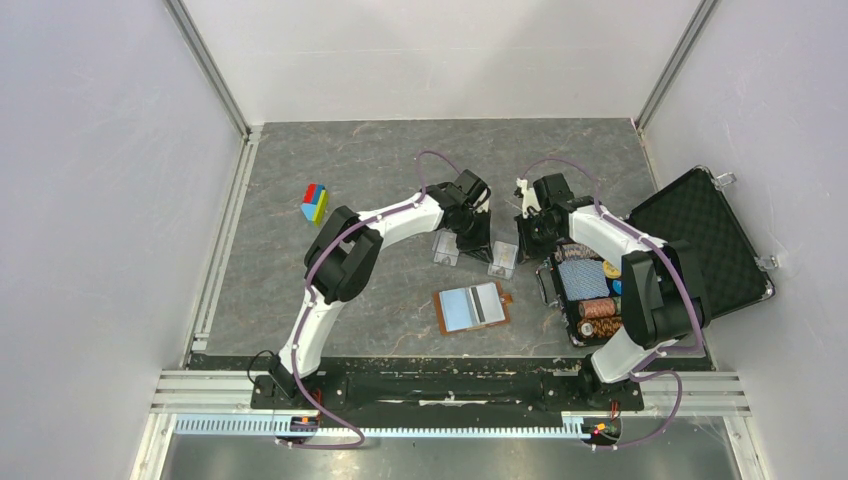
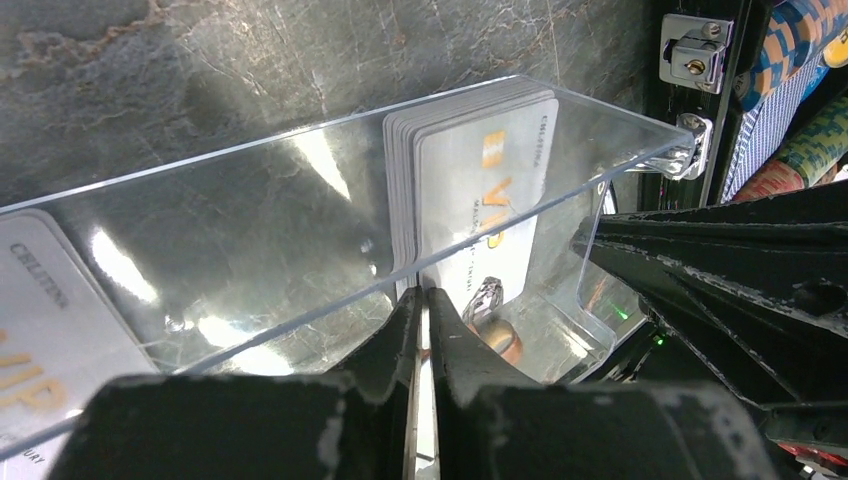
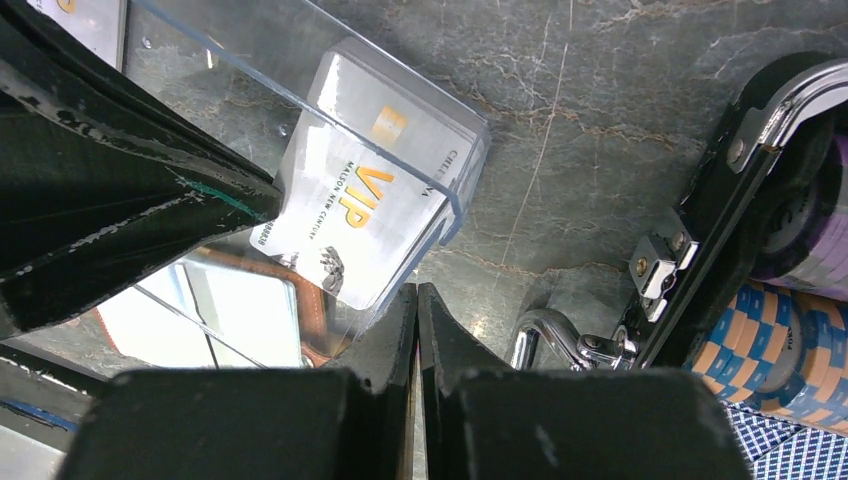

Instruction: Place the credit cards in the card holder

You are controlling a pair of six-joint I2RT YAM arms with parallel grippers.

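A stack of white VIP cards (image 2: 490, 190) sits inside a clear box (image 2: 270, 140). My left gripper is shut, its fingertips at the stack's edge by the box's rim; whether they pinch a card or the clear wall, I cannot tell. Just outside the box's right end, my right gripper is shut with nothing showing between its fingers. Another white card (image 2: 45, 320) shows at the box's other end. In front lies a brown leather wallet (image 1: 472, 307), opened flat with pale sleeves, which looks like the card holder.
To the right an open black case (image 1: 590, 290) holds poker chips and blue-patterned cards, its metal handle (image 3: 545, 330) close to my right gripper. A colourful block (image 1: 314, 202) stands at the far left. Bare table surrounds the wallet and fills the left side.
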